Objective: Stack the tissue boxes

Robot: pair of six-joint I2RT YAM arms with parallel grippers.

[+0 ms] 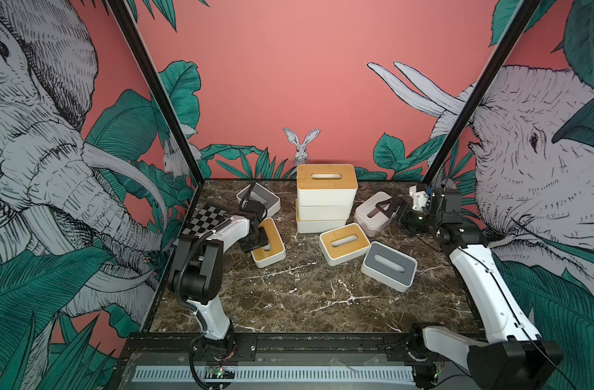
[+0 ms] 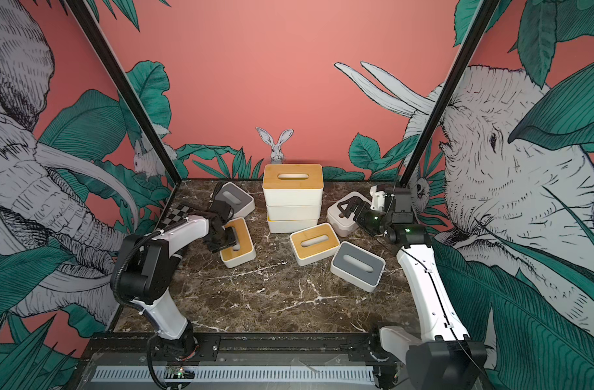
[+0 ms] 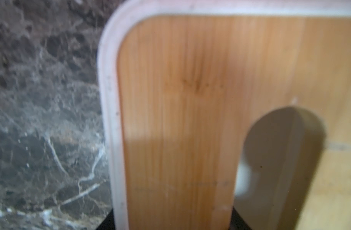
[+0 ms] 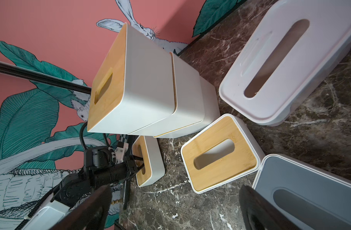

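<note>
At the left, a white tissue box with a wooden lid (image 1: 276, 242) sits near the table surface. My left gripper (image 1: 256, 247) is shut on its left long wall, one finger outside and the other in the lid's slot; in the left wrist view only dark finger edges (image 3: 108, 223) show at the bottom. Three white boxes form a stack (image 1: 324, 214) at the back, topped by a wooden lid. Another wood-lidded box (image 1: 334, 249) and a grey-lidded box (image 1: 391, 256) lie right of centre. My right gripper is open, fingers wide apart, by an all-white box (image 1: 368, 221).
Behind the left gripper stands another grey-lidded box (image 2: 236, 197). A checkered board (image 1: 204, 219) lies at the far left. The front of the marble table (image 1: 297, 302) is clear.
</note>
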